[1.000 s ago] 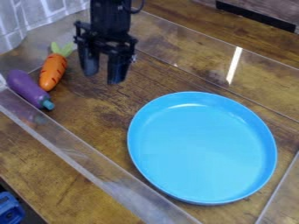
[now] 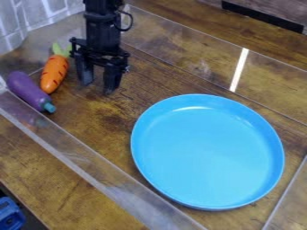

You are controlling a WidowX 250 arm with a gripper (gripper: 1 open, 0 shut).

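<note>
My black gripper [image 2: 99,67] hangs low over the wooden table at the upper left, fingers pointing down and apart, with nothing visible between them. Just left of it lies an orange toy carrot [image 2: 54,72] with a green top, and below that a purple toy eggplant [image 2: 27,90]. A large blue plate [image 2: 206,148] rests on the right half of the table, apart from both toys.
The middle of the wooden table [image 2: 180,63] is bare. A clear plastic wall runs along the lower left, with a small blue object [image 2: 9,214] in the bottom corner beyond it.
My gripper has moved a little left and away from the camera, closer to the carrot, appearing smaller. The toys and plate have not moved.
</note>
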